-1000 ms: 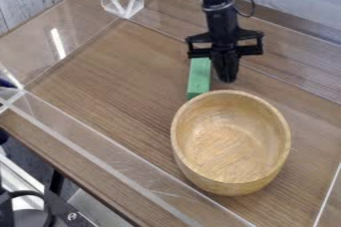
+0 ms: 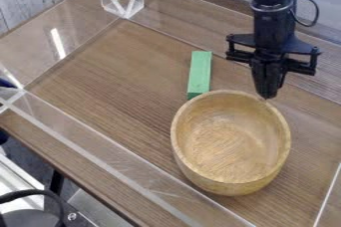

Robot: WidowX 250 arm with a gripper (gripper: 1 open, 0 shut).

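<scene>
My black gripper hangs at the upper right, just above the far right rim of a large round wooden bowl. It is shut, with nothing seen between its fingers. A flat green block lies on the wooden table to the left of the gripper, beyond the bowl, apart from both.
The wooden table is bare across the left and middle. A white angular piece is at the upper left. Clear strips edge the table, and black cables lie at the bottom left.
My gripper has come forward and toward the right; about a second ago it was farther back. The bowl and green block look unmoved.
</scene>
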